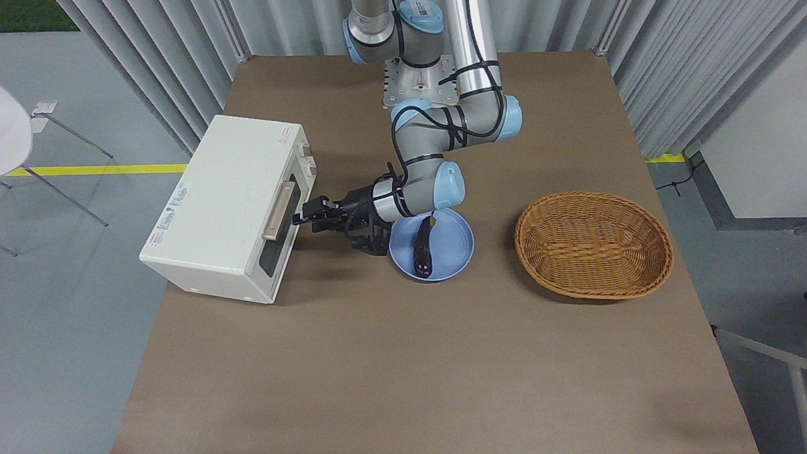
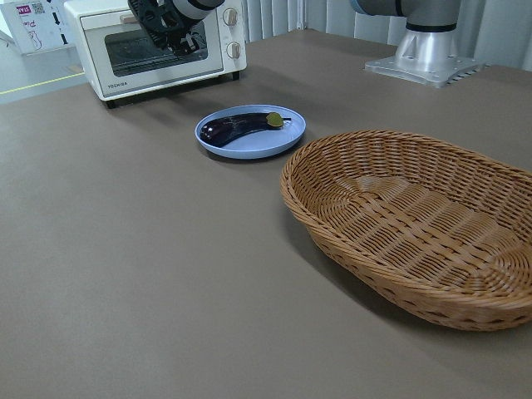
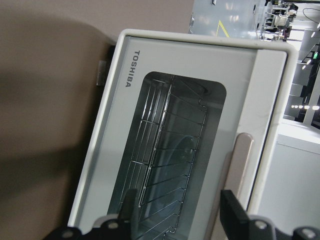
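A white Toshiba toaster oven (image 1: pixel 208 204) lies left of the arm, door closed, facing right. My gripper (image 1: pixel 302 215) is close to the door's wooden handle (image 1: pixel 279 209); in the wrist view the open gripper has its fingers either side of part of the glass and near the handle (image 3: pixel 240 165), with nothing held. A dark eggplant (image 2: pixel 237 127) lies on a blue plate (image 1: pixel 454 242) beside the oven, partly under the arm in the front view.
A wicker basket (image 1: pixel 594 243) sits to the right of the plate. The front of the brown table (image 1: pixel 431 363) is clear.
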